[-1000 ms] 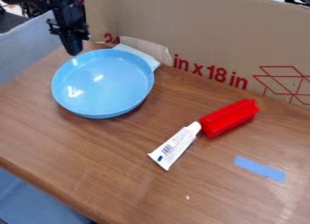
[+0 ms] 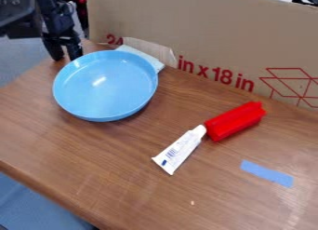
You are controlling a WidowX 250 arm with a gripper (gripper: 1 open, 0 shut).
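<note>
My dark gripper [image 2: 65, 49] is at the top left, low by the table edge just behind the blue plate [image 2: 104, 83]. It is small and dark there, with nothing visible between its fingers. The plate lies on the left half of the wooden table. A white toothpaste tube [image 2: 177, 152] lies at the lower middle, its cap beside a red cylindrical object [image 2: 233, 120] to the right.
A cardboard box [image 2: 211, 38] stands along the back, with a pale crumpled piece beside the plate. A strip of blue tape [image 2: 266, 174] lies at the right. The front of the table [image 2: 112, 169] is clear.
My gripper has shifted slightly to the left behind the plate. The plate, tube and red object have not moved.
</note>
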